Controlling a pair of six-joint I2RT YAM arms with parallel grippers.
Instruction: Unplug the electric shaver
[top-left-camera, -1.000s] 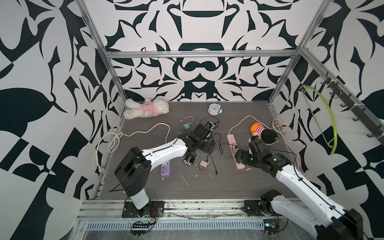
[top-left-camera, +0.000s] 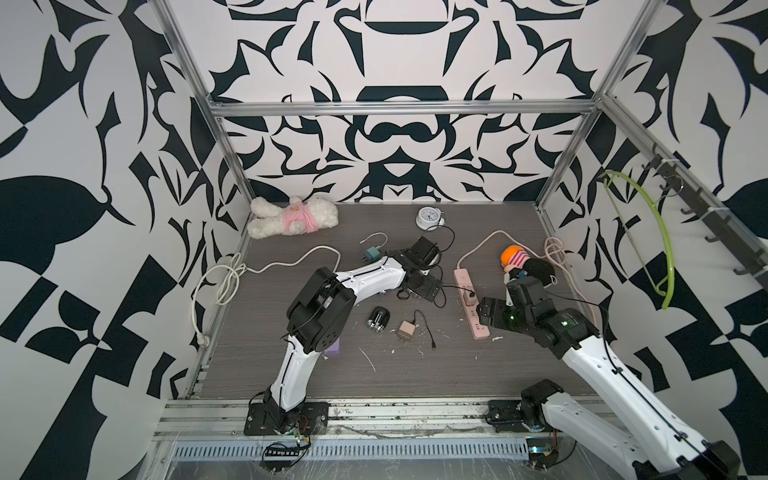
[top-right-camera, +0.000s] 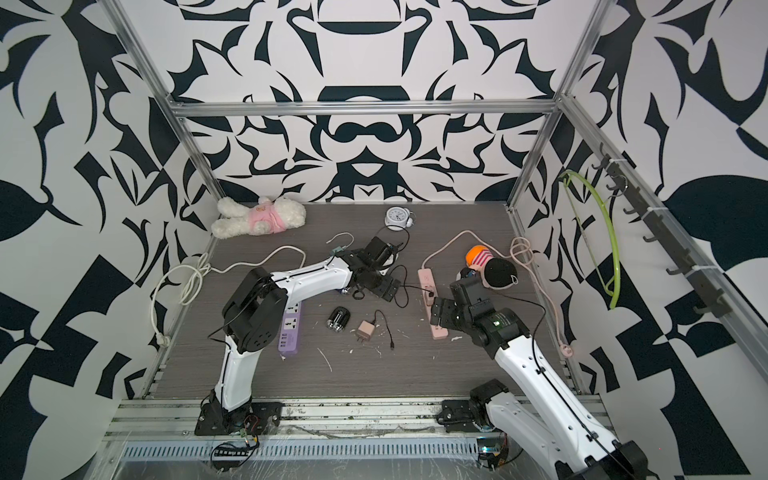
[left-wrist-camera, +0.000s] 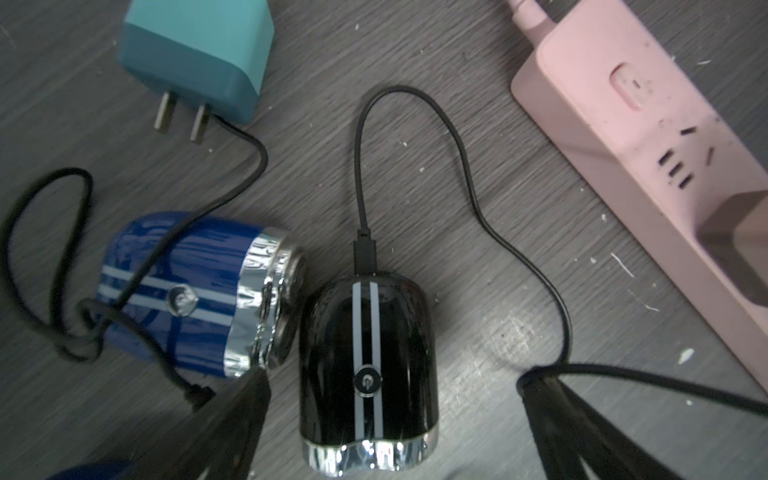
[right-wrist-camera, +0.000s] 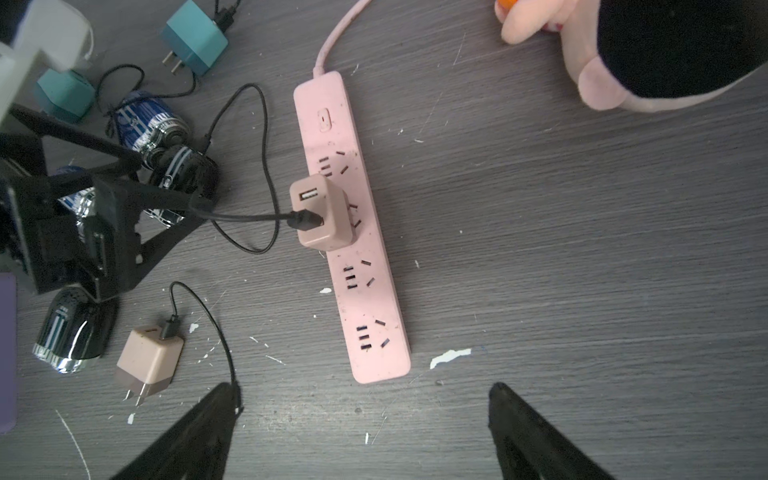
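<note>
A black electric shaver (left-wrist-camera: 366, 344) lies under my open left gripper, nothing held between its fingers. A cable runs from the shaver's top. Beside it lies a blue shaver (left-wrist-camera: 168, 288). On the pink power strip (right-wrist-camera: 376, 352) sits a beige USB adapter (right-wrist-camera: 324, 232) with a black cable plugged in. My right gripper stands open over the strip's near end, holding nothing.
A teal adapter (left-wrist-camera: 196, 48), a loose beige adapter (right-wrist-camera: 150, 360) and a purple strip (top-right-camera: 289, 340) lie around the middle. A white bear (top-right-camera: 260, 217) is at back left, a plush toy (right-wrist-camera: 672, 48) at right.
My left arm has swung right and toward the back, over the shavers. My right arm has shifted slightly right since one second ago.
</note>
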